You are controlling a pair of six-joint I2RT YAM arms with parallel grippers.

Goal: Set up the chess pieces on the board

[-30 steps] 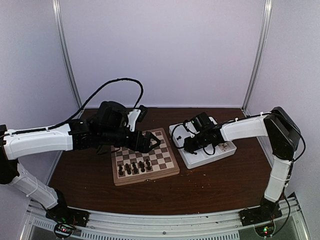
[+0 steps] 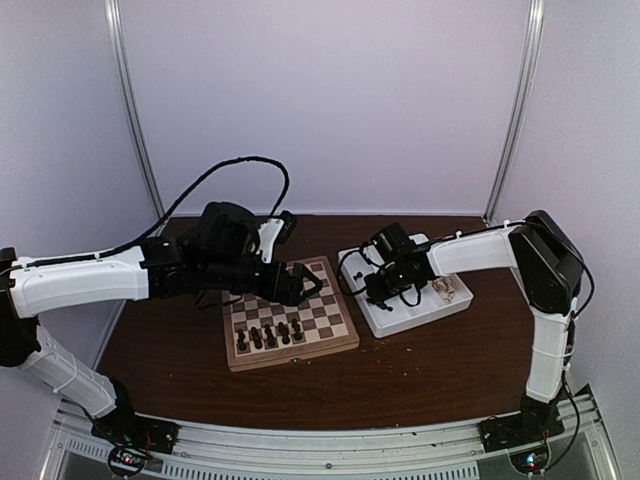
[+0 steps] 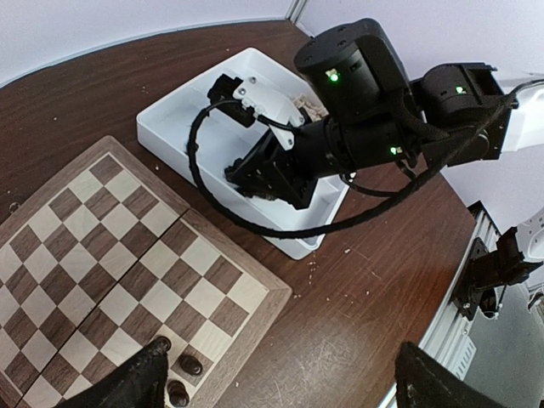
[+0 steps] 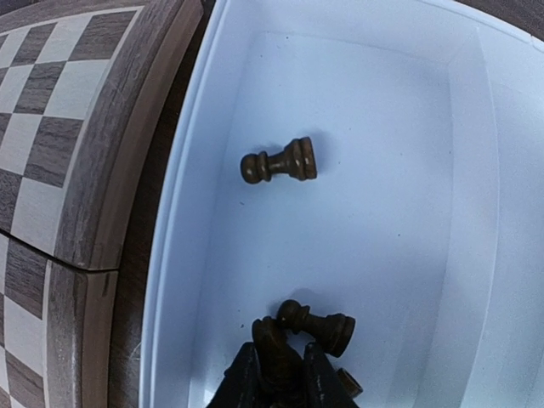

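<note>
The chessboard (image 2: 320, 265) lies left of the white tray (image 2: 440, 313), with several dark pieces (image 2: 270, 336) upright near its front edge. Over the board, my left gripper stands open and empty, its two fingers wide apart. My right gripper is down in the tray, fingers on either side of a dark piece (image 4: 275, 348); whether they grip it cannot be told. A dark piece (image 4: 327, 330) lies touching or close beside that one, and another is partly hidden under the right finger. Farther up the tray a dark pawn (image 4: 279, 161) lies on its side.
A divider (image 4: 472, 212) splits the tray; light pieces (image 2: 444, 289) lie in its right-hand part. The tray wall (image 4: 174, 229) rises between the right gripper and the board. Bare brown table (image 2: 420, 375) stretches in front of board and tray.
My right arm has shifted slightly left and lower over the tray during the last second. The left arm has barely moved, and the pieces on the board stand as before.
</note>
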